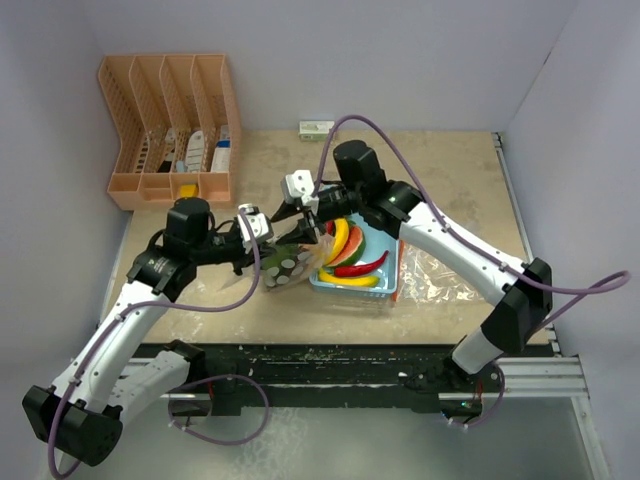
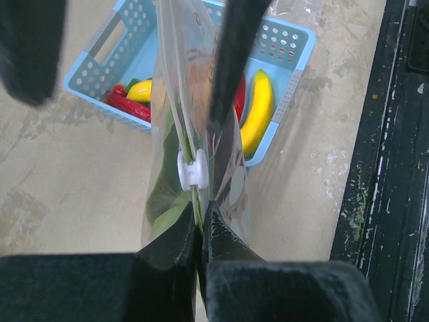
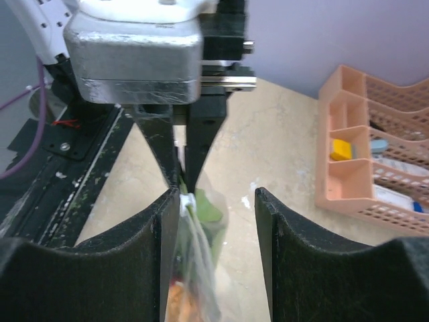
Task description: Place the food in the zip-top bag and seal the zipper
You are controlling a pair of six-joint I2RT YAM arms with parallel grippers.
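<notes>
The clear zip top bag (image 1: 290, 268) hangs over the table, with green food and something orange-red showing through it. In the left wrist view, my left gripper is shut on the end of the bag's zipper edge. A white slider (image 2: 193, 171) sits on the zipper just beyond those fingertips. My right gripper is part open, with nothing clamped in it. Its dark fingers (image 2: 239, 50) stand on either side of the bag's upper edge in the left wrist view. The slider (image 3: 187, 200) shows near its left finger in the right wrist view.
A blue basket (image 1: 386, 291) holding a yellow banana (image 1: 348, 279), a red pepper (image 1: 361, 267) and other food stands right of the bag. The peach organizer (image 1: 125, 190) is at the back left. More clear plastic (image 1: 435, 277) lies at the right. The front table is mostly clear.
</notes>
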